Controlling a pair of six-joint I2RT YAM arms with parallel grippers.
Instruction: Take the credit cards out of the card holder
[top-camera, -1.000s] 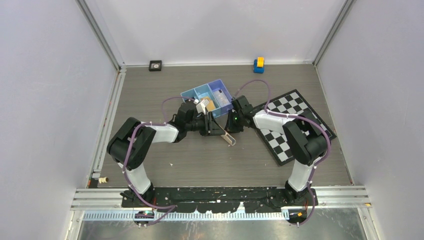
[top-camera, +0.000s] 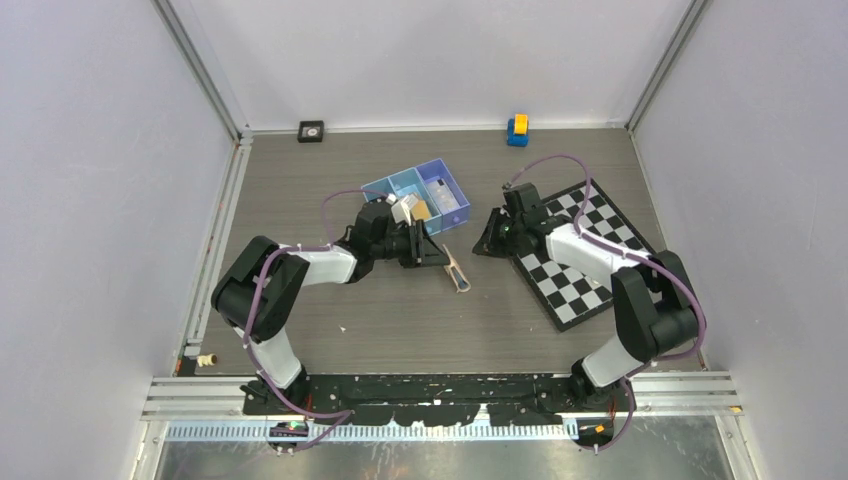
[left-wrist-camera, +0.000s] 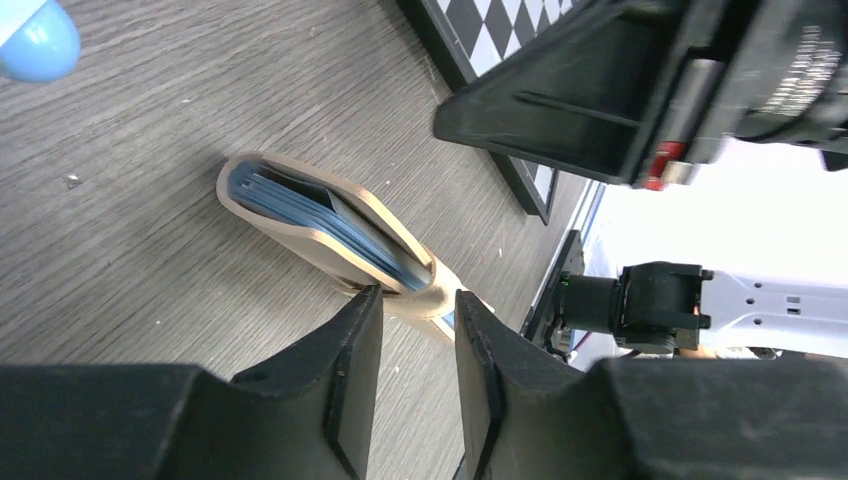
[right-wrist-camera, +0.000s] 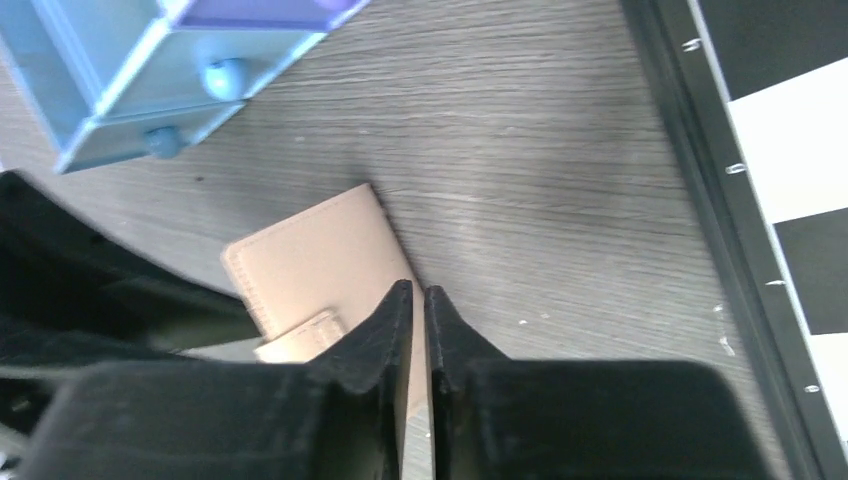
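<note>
The tan card holder (top-camera: 449, 262) hangs tilted over the table's middle, its mouth parted. Blue cards (left-wrist-camera: 322, 215) sit inside it, edges showing in the left wrist view. My left gripper straddles the holder's near end, a finger on either side, and is part open. Off to the right, my right gripper (top-camera: 478, 250) is apart from the holder. Only a narrow gap separates its fingertips (right-wrist-camera: 462, 330) in the right wrist view, and nothing shows between them. The holder's tan outer face (right-wrist-camera: 318, 255) lies beyond them there.
A blue and purple divided box (top-camera: 462, 208) stands just behind the left gripper, with things in its compartments. To the right lies a checkerboard (top-camera: 540, 285), partly under the right arm. Bare table stretches in front of the holder.
The right gripper has drawn away from the holder to the right. Blue now shows in the holder's mouth. The left arm has hardly moved.
</note>
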